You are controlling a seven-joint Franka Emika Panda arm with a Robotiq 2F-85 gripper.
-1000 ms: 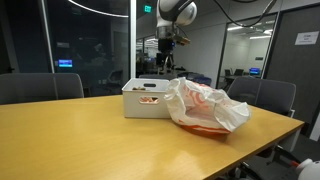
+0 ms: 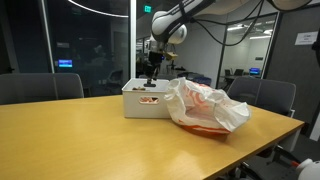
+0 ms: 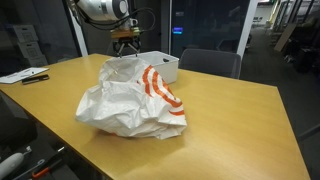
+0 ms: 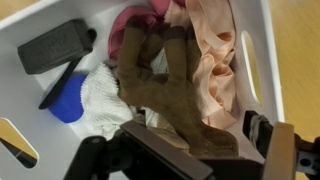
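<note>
My gripper points down over the white bin, low against its opening. In the wrist view the fingers stand apart, with no object held between them. Below lies a mix of things: a brown plush-like item, peach satin cloth, white knitted cloth, a dark block and a blue piece. Maroon cloth shows along the upper side. The fingers hide part of the near contents, and whether they touch anything I cannot tell.
A crumpled white plastic bag with orange stripes stands on the table beside the bin. Much of the wooden table is bare. Chairs stand behind its far edge.
The arm has come down and to the left in exterior view 1, bringing the gripper to the bin's opening. Bin and bag have stayed put.
</note>
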